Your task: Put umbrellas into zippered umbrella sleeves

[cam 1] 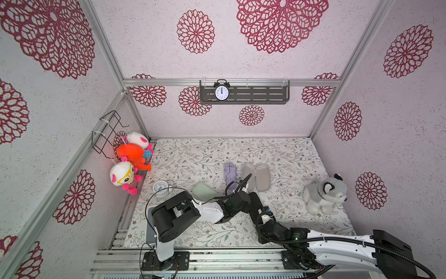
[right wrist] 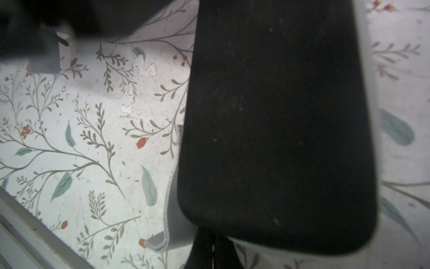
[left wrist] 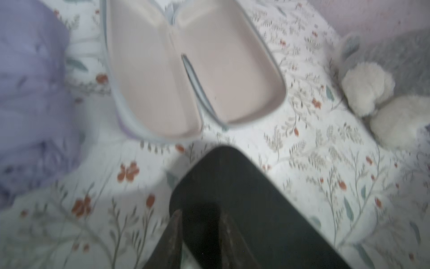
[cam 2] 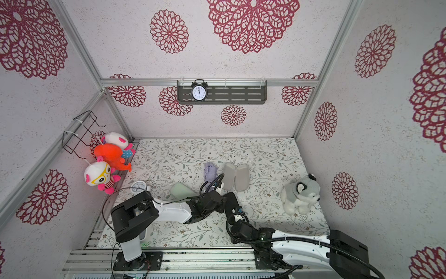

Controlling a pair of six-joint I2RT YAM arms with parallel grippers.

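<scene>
A lilac folded umbrella (cam 1: 230,173) lies beside an open beige zippered case (cam 1: 262,176). A long black item (left wrist: 250,210), apparently a case, lies below them, pointing toward the front. My left gripper is over its far end; its fingers are blurred, and what lies between them is unclear. My right gripper is shut at the edge of the black item, which fills much of the right wrist view.
A green item (cam 1: 202,190) and a small dial (cam 1: 160,186) lie left. A husky plush (cam 1: 325,195) sits right; plush toys (cam 1: 132,158) line the left side. The back table is fairly clear.
</scene>
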